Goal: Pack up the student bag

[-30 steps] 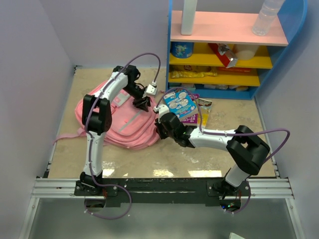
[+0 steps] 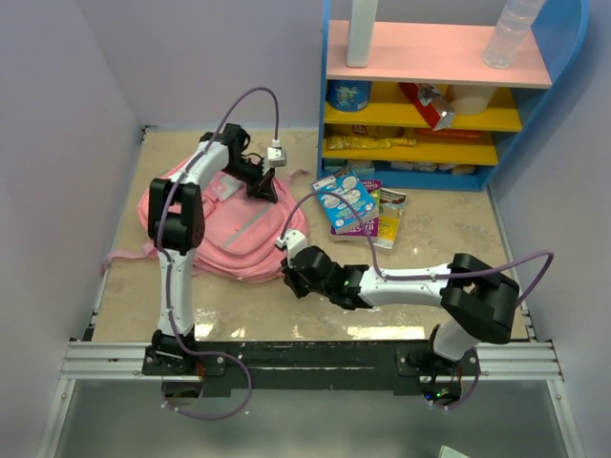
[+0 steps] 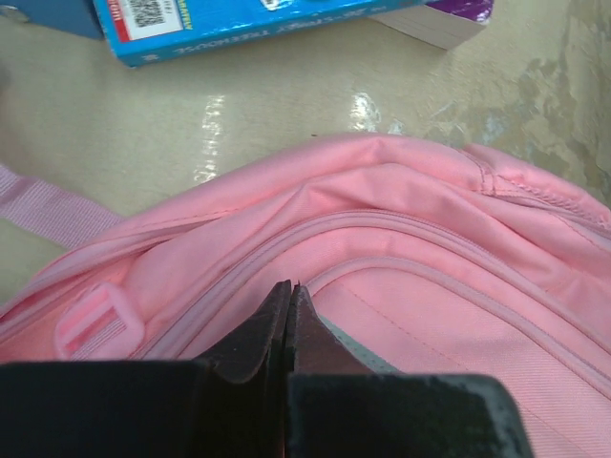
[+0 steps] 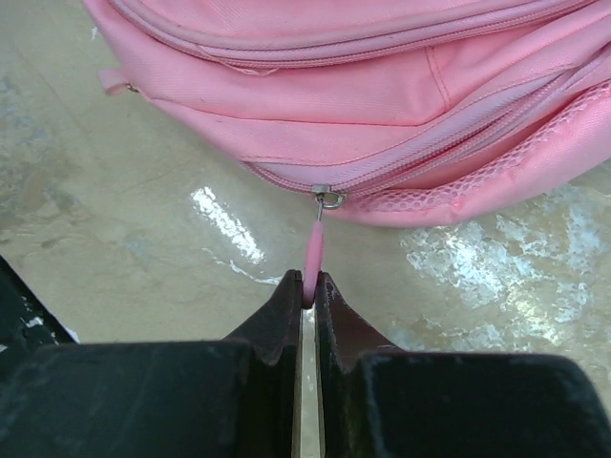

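Note:
The pink school bag [image 2: 239, 250] lies flat on the left part of the table. Above its upper right part, my left gripper [image 2: 274, 197] is shut; in the left wrist view its fingertips meet over the pink cloth, and no object shows between them. At the bag's lower right edge is my right gripper [image 2: 292, 289]. The right wrist view shows it shut on a pink zipper pull [image 4: 313, 262], which hangs from the metal slider [image 4: 326, 197] at the zipper's end. That zipper [image 4: 420, 157] runs along the bag's side.
Beside the bag, a blue box [image 2: 346, 202] lies on a purple box [image 2: 370, 229] and a yellow pack [image 2: 390, 218]. A blue-framed shelf [image 2: 439, 48] with packets, a red box [image 2: 429, 105] and a clear bottle [image 2: 513, 33] stands behind. The front right table is largely clear.
My right gripper has moved left and toward the front along the bag's edge. The left gripper, its fingers apart a second ago, has closed and shifted slightly left. The boxes have stayed put.

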